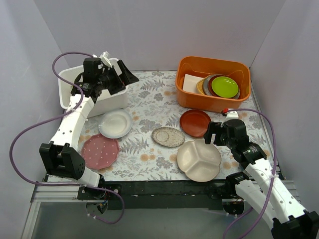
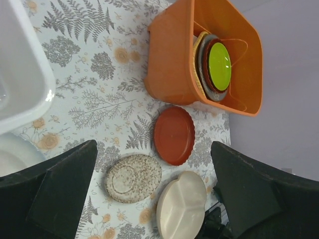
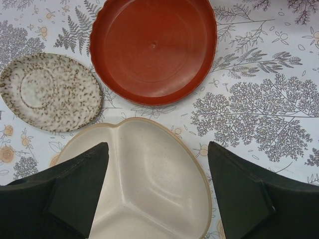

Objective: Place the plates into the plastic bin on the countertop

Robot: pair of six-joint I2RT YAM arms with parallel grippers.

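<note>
My left gripper (image 1: pixel 127 74) hangs open over the right side of the white bin (image 1: pixel 107 105), empty between its fingers; its arm hides the plates inside. Above the divided cream plate (image 1: pixel 199 160), my right gripper (image 1: pixel 209 133) stands open, holding nothing. Also on the countertop lie a red-brown plate (image 1: pixel 195 123), a speckled oval plate (image 1: pixel 168 137), a white plate (image 1: pixel 115 124) and a pink dotted plate (image 1: pixel 100 151). In the right wrist view the cream plate (image 3: pixel 154 174) spreads between and below the fingers, with the red-brown plate (image 3: pixel 154 50) beyond.
At the back right, an orange bin (image 1: pixel 199 102) holds several stacked plates, a green plate (image 1: pixel 225 87) on top, and a pale flat piece (image 1: pixel 192 83). Patterned countertop (image 1: pixel 149 104) lies clear between the bins. Walls rise behind and at both sides.
</note>
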